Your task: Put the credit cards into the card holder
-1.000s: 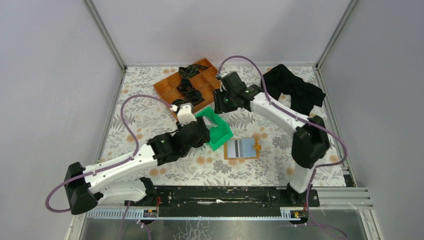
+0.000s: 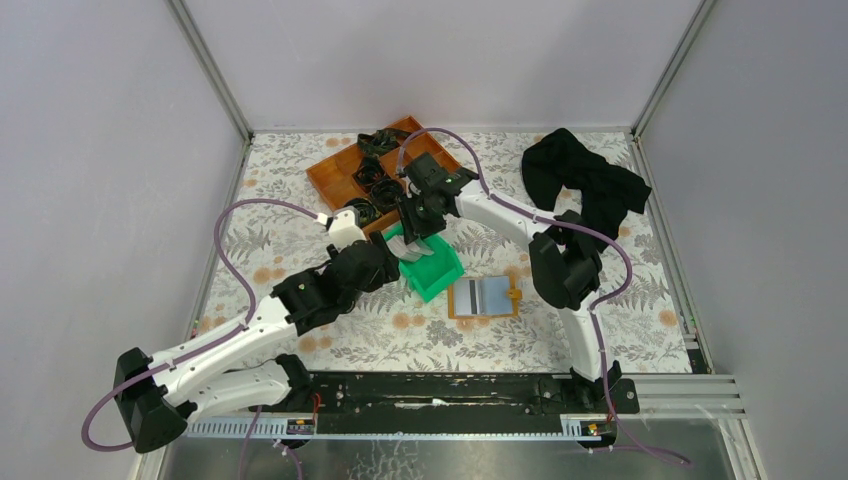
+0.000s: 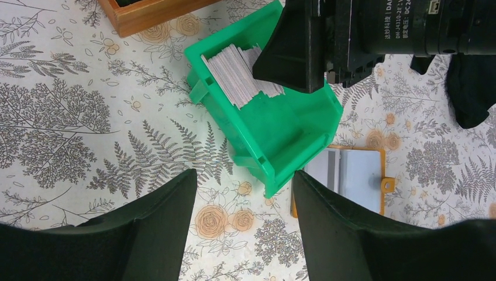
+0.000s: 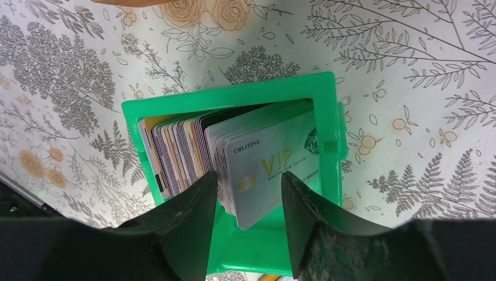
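A thick stack of credit cards (image 4: 272, 161) leans at one end of the green box (image 4: 324, 140), with a silver VIP card facing outward. Above that stack stands my right gripper, fingers apart, one finger (image 4: 199, 199) overlapping the cards' edges in view. My left gripper (image 2: 388, 262) hangs open at the box's left side. In the left wrist view nothing lies between its fingers, and the right arm hides part of the cards (image 3: 231, 76). A flat orange-edged case (image 2: 483, 297) lies right of the box, perhaps the card holder; it shows grey and pale blue panels and a clasp.
Behind the box stands a wooden tray (image 2: 335, 178) with black coiled items. A black cloth (image 2: 585, 175) lies at the back right. The table's front right is clear. Both grippers are close together around the green box.
My right gripper has moved left and forward, from beside the box's far right to over the cards. My left gripper has shifted left, uncovering more of the box. The box and case look unmoved.
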